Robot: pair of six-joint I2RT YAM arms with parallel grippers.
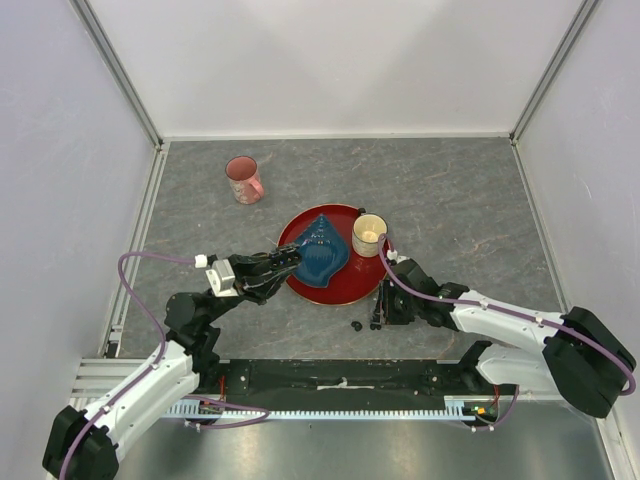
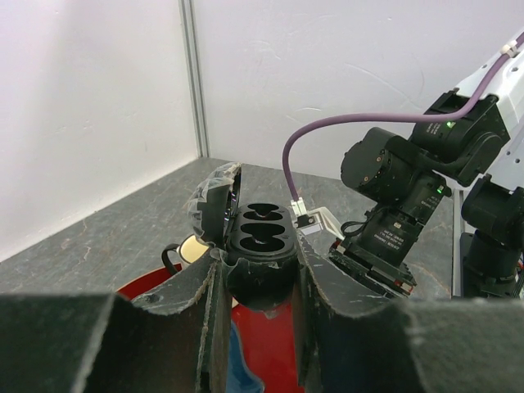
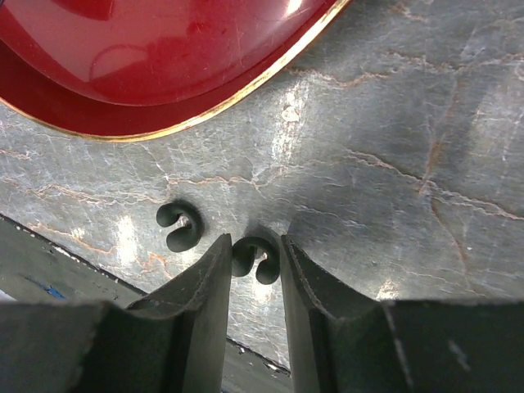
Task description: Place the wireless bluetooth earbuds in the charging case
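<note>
The black charging case (image 2: pixel 260 282) is gripped between the fingers of my left gripper, lid up and its two dark wells showing with no earbud in them. In the top view this left gripper (image 1: pixel 292 256) hovers over the left part of the red plate. Two black C-shaped earbuds lie on the grey table in front of the plate. One earbud (image 3: pixel 182 226) is by itself on the left. The fingertips of my right gripper stand apart, one on either side of the other earbud (image 3: pixel 256 256); whether they touch it cannot be told.
The red plate (image 1: pixel 350 290) holds a blue dish (image 1: pixel 322 262) and a cream mug (image 1: pixel 368 233), close beyond my right gripper. A pink mug (image 1: pixel 243 180) stands at the back left. Bare table (image 1: pixel 460 210) lies to the right.
</note>
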